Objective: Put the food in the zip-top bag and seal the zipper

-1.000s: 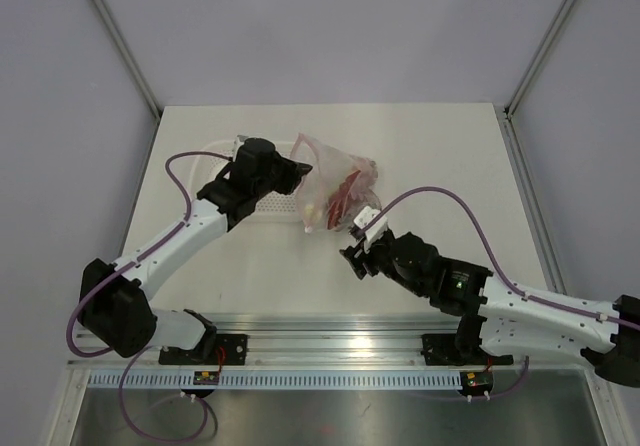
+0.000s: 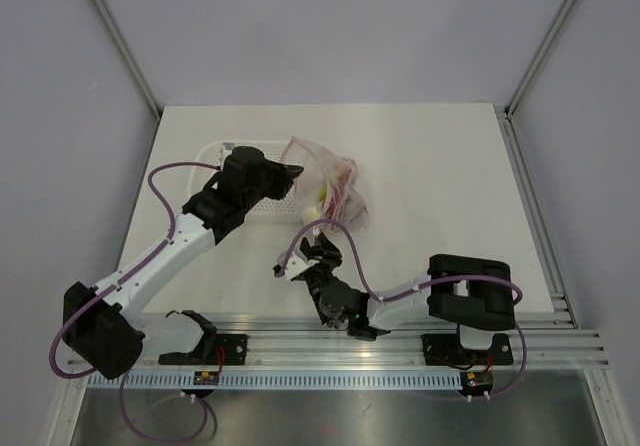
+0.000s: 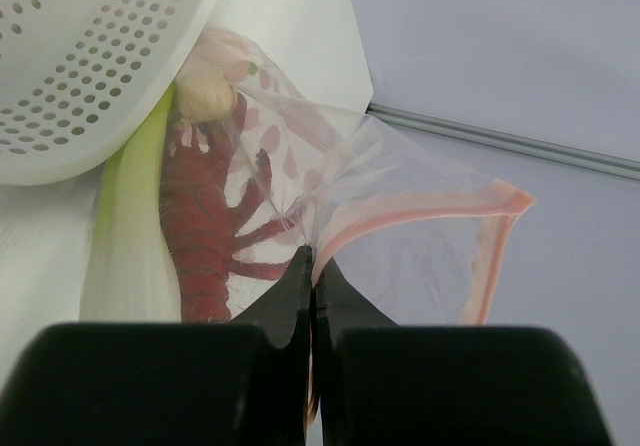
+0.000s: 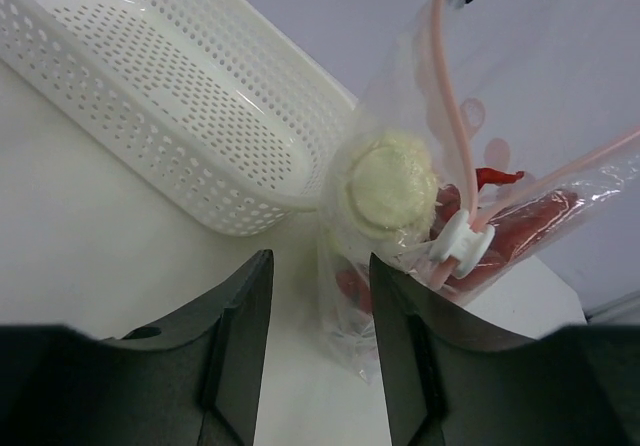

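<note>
The clear zip top bag [image 2: 345,181] with its pink zipper strip hangs from my left gripper [image 2: 297,172], which is shut on its rim. In the left wrist view, the pink strip runs between the closed fingers. Inside the bag lie a red crayfish-like food [image 3: 200,226], a pale green stalk [image 3: 130,226] and a pale round piece [image 4: 392,188]. The bag's mouth gapes, with a white slider [image 4: 463,243] on the strip. My right gripper is part open just in front of the bag, nothing between its fingers; the slider is beyond its right finger.
A white perforated basket [image 4: 210,96] stands behind and left of the bag, close to it. The white table [image 2: 440,186] is clear on the right side. Its front edge borders a metal rail [image 2: 330,351].
My right gripper has moved left, in front of the bag. The left gripper has shifted slightly left, and the bag has swung left and narrowed in the top view.
</note>
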